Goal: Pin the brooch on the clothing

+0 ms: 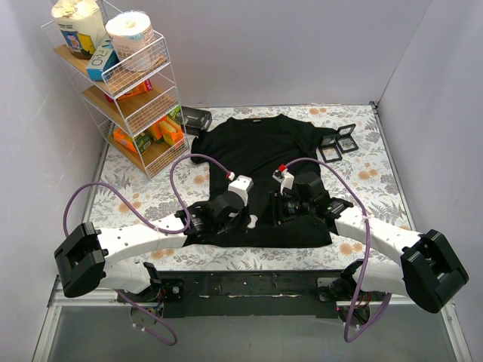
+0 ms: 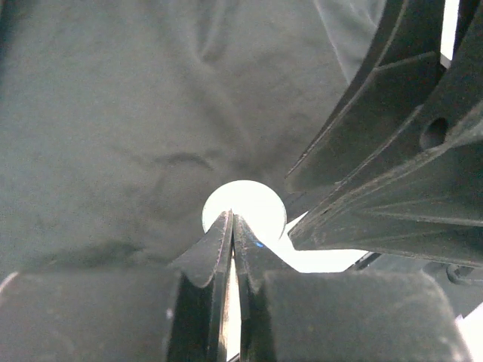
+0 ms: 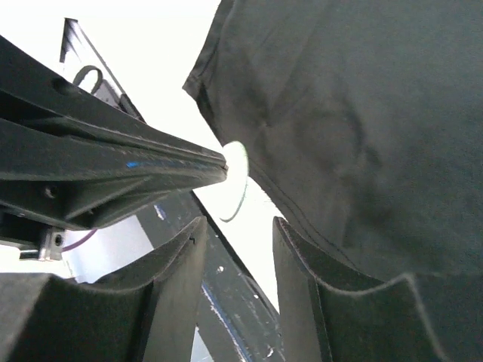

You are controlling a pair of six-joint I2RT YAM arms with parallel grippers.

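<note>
A round white brooch (image 1: 252, 221) is held up at the tips of my left gripper (image 1: 247, 223), above the lower part of the black shirt (image 1: 260, 151). In the left wrist view the fingers (image 2: 204, 256) are pressed together, with the white disc (image 2: 245, 205) just past their tips. Edge-on, the disc (image 3: 237, 178) shows at the left fingertips in the right wrist view; its pin cannot be made out. My right gripper stands open, nothing between its fingers, close beside the brooch.
At the right of the table lies an open black case (image 1: 338, 143). A wire shelf (image 1: 143, 113) with packages stands at the back left, near a black box (image 1: 196, 119). The upper shirt is clear.
</note>
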